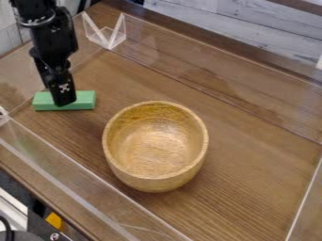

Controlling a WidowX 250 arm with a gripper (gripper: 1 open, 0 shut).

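My black gripper [58,87] reaches down from the upper left, its fingers open and low over a green rectangular block [79,100] on the wooden table, partly covering the block's middle. Whether the fingertips touch it is hard to tell. A large round tan bowl [154,144] stands at the centre, right of and below the block, apart from it.
Clear walls [297,212] border the wooden table. The right half and back of the table [239,104] are free. A clear V-shaped piece [107,33] sits near the upper left edge.
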